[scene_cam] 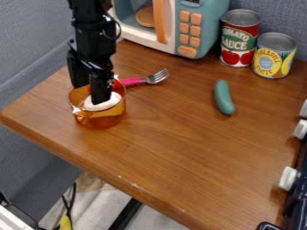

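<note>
My black gripper point(99, 83) points down into an orange translucent pot point(84, 117) at the left of the wooden table. A white object point(104, 105) sits in the pot, just below and around the fingertips. The fingers are dark against each other, so I cannot tell how far apart they stand or whether they hold anything. A fork with a pink handle point(133, 81) lies just behind the pot.
A teal toy microwave point(192, 45) and two cans point(239, 40) stand at the back. A green cucumber point(224, 97) lies right of centre. A dark appliance point(293, 193) borders the right edge. The front middle is clear.
</note>
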